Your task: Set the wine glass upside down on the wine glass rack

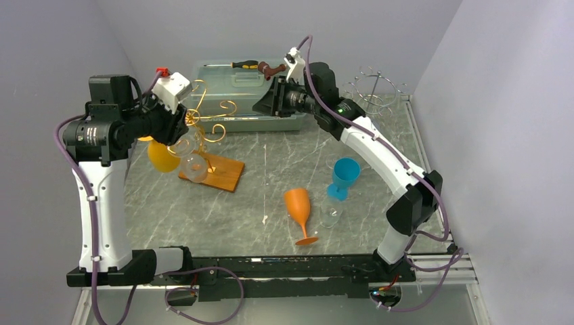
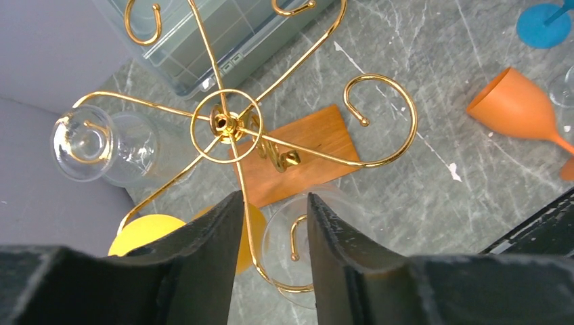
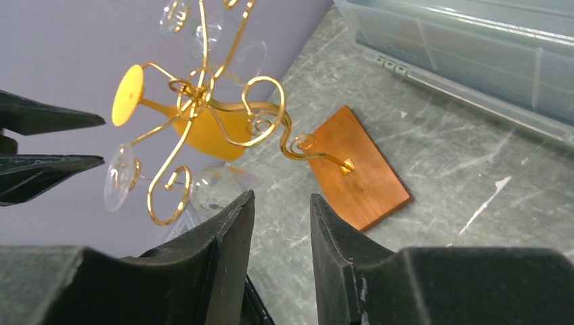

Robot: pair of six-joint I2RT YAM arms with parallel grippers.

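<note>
The gold rack (image 2: 228, 124) stands on a wooden base (image 1: 230, 172) at the left. Clear glasses (image 2: 139, 145) and a yellow one (image 1: 163, 157) hang from its hooks, with one clear glass (image 2: 338, 217) just beyond my left gripper's fingers. My left gripper (image 1: 177, 128) is at the rack's left side, open, nothing held between its fingertips. My right gripper (image 1: 264, 103) hangs in front of the bin, right of the rack, open with nothing between its fingers.
An orange glass (image 1: 297, 206), a blue glass (image 1: 345, 172) and a clear glass (image 1: 330, 213) are on the counter at centre right. A plastic bin (image 1: 264, 123) is at the back, a silver rack (image 1: 376, 95) back right. The front middle counter is mostly clear.
</note>
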